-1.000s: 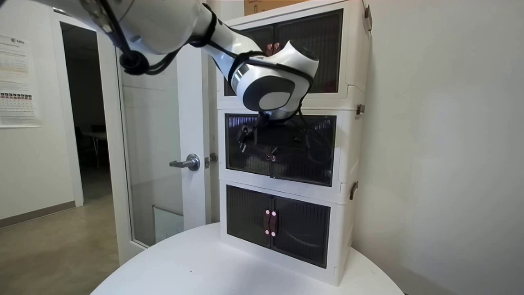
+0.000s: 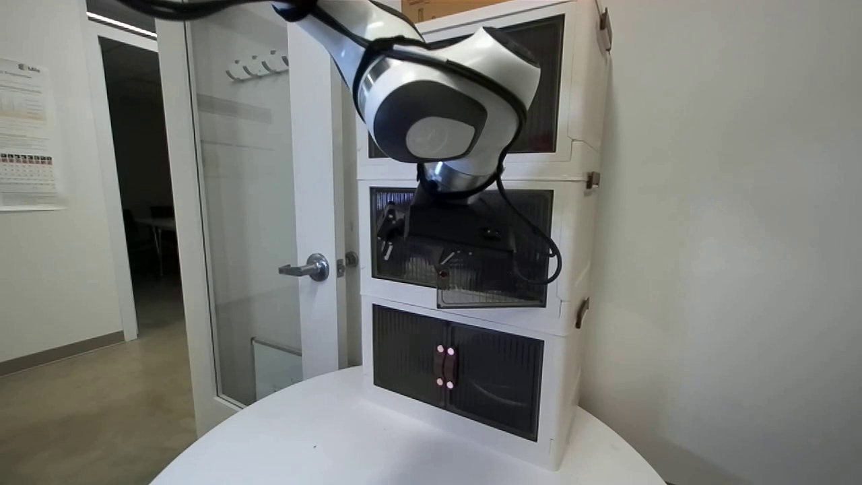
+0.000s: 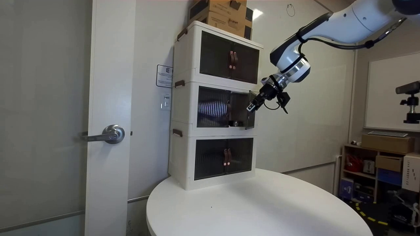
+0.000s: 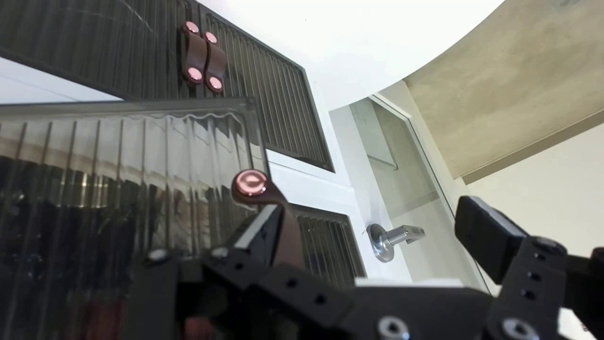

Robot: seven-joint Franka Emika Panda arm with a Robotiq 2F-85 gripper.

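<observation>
The middle cabinet's right door (image 3: 250, 121), dark ribbed and translucent, stands swung outward in exterior view 2. Its brown strap handle (image 4: 289, 241) with a copper stud fills the near part of the wrist view. My gripper is open, its fingers wide apart. One finger (image 4: 257, 229) overlaps the strap; whether it sits inside the loop I cannot tell. The other finger (image 4: 487, 238) hangs free, away from the door. The left door (image 3: 212, 107) of that cabinet is closed. In exterior view 1 the hand covers much of the opening.
A small shiny object (image 3: 235, 123) lies inside the opened compartment. Closed doors front the top cabinet (image 3: 215, 57) and bottom cabinet (image 3: 210, 159). Below, the round white table (image 3: 252, 208) is bare in front. Cardboard boxes (image 3: 226, 19) rest on the stack.
The middle right door was closed or nearly so and now stands out from the cabinet. The wrist has come toward exterior view 1's camera, and the upper arm has risen.
</observation>
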